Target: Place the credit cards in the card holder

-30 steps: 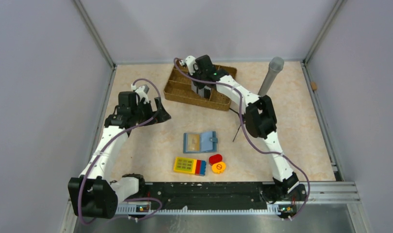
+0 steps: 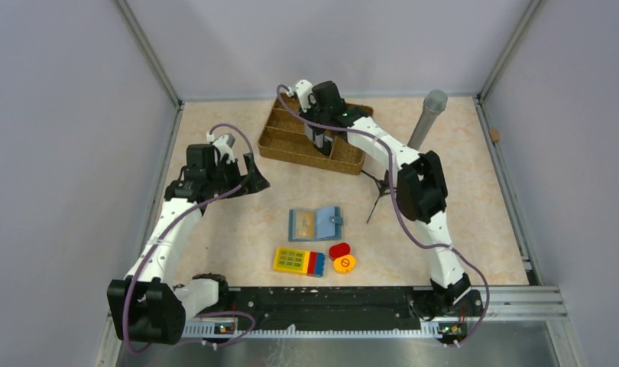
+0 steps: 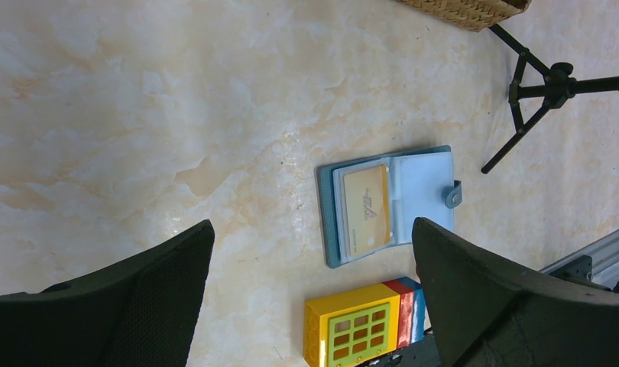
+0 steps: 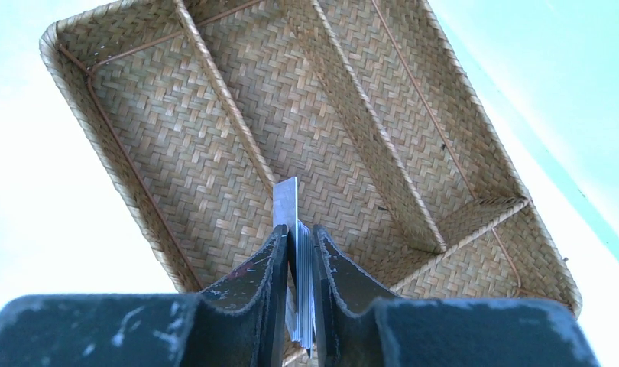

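The blue card holder [image 2: 328, 222] lies open on the table, with a tan card [image 3: 366, 210] or insert in its left half. In the right wrist view, a stack of thin cards [image 4: 304, 287] stands on edge between the fingers of my right gripper, above the woven basket [image 4: 238, 122]. One bluish card [image 4: 284, 201] sticks out past the fingertips, beside a divider. Whether the fingers clamp the stack does not show clearly. My left gripper hangs open and empty, left of the holder.
A yellow toy phone [image 2: 292, 260], a red piece [image 2: 339, 251] and an orange piece [image 2: 344, 264] lie near the front edge. A grey microphone [image 2: 430, 115] on a black tripod [image 3: 556, 86] stands right of the basket. Bare table surrounds the holder.
My right gripper has risen about 4 cm above the basket in the last second, its forearm swinging a little to the right. The left arm, the holder and the toys stay put.
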